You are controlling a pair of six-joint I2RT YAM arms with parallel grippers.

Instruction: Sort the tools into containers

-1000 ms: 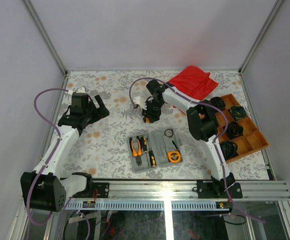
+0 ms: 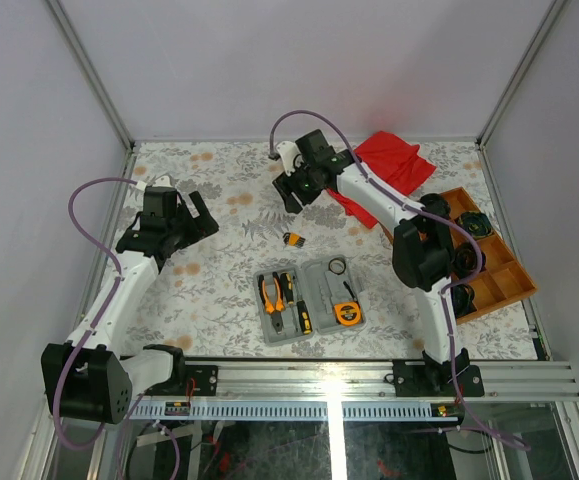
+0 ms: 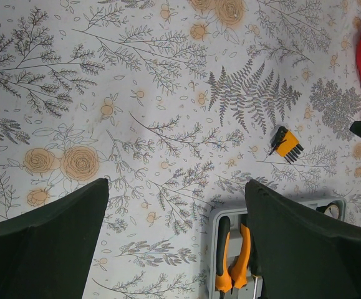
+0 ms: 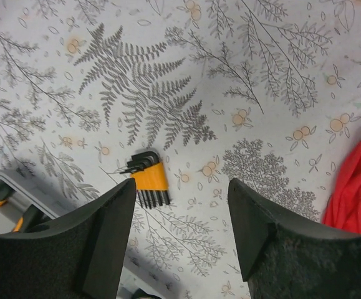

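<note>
An orange-and-black hex key set [image 2: 294,240] lies alone on the patterned table, behind the grey tool case [image 2: 287,341]. The open case holds orange-handled pliers [image 2: 268,293], screwdrivers, a tape measure [image 2: 348,313] and a black tape roll [image 2: 337,266]. Above and behind the hex key set hangs my right gripper [image 2: 289,193], open and empty; in its wrist view the hex key set [image 4: 149,178] shows left of the gap between the fingers. At the left of the table my left gripper [image 2: 205,214] stands open, only bare cloth between its fingers.
On the right, a wooden compartment box [image 2: 517,281] holds several coiled cables [image 2: 476,224]. A red cloth [image 2: 397,162] lies at the back right, partly under the right arm. Free table surface spreads around the left gripper and behind the case.
My right gripper has moved away from the hex key set, up and toward the back of the table, leaving the set uncovered on the table. The left arm has stayed still.
</note>
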